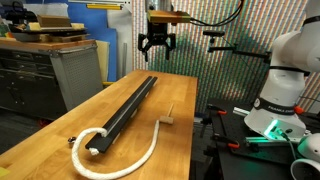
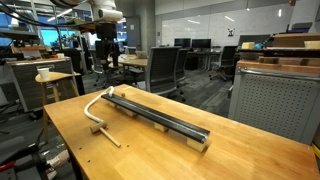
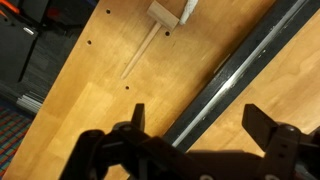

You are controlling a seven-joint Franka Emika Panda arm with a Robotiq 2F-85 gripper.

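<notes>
High above the wooden table (image 1: pixel 180 90), my gripper (image 1: pixel 157 45) hangs with its fingers wide apart. In the wrist view the gap of the gripper is empty, its fingers (image 3: pixel 137 118) spread over the table and a long black rail (image 3: pixel 235 75). That rail (image 2: pixel 160 117) lies lengthwise on small wooden blocks. A white hose or rope (image 1: pixel 142 160) curves around one end of the rail and along its side. Beside it lies a small wooden mallet (image 1: pixel 167 120), its thin handle (image 3: pixel 141 50) on the tabletop. Nothing touches the gripper.
Bare tabletop (image 2: pixel 240 150) stretches on the side of the rail away from the mallet. A cabinet (image 1: pixel 35 80) stands beyond the table in exterior view 1. My own arm's base (image 1: pixel 280 95) stands at the right. A stool (image 2: pixel 55 78) and office chairs (image 2: pixel 162 72) are behind.
</notes>
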